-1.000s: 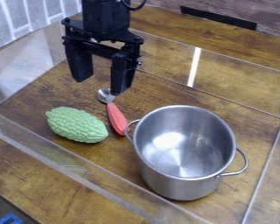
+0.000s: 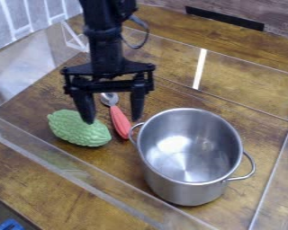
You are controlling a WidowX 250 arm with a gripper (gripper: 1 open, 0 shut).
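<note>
My black gripper [image 2: 111, 111] hangs open over the left side of the board, its fingers apart just above a green bumpy vegetable [image 2: 76, 131] and a spoon with a red handle [image 2: 122, 123]. Nothing shows held between the fingers. A steel pot [image 2: 190, 154] with two side handles stands to the right, empty as far as I can see.
Clear plastic walls edge the wooden work area [image 2: 39, 176]. The back of the board and its right side behind the pot are free. A blue object [image 2: 4, 225] shows at the bottom left corner.
My gripper has come down and slightly right, toward the green vegetable and the red spoon. The objects on the board have not moved.
</note>
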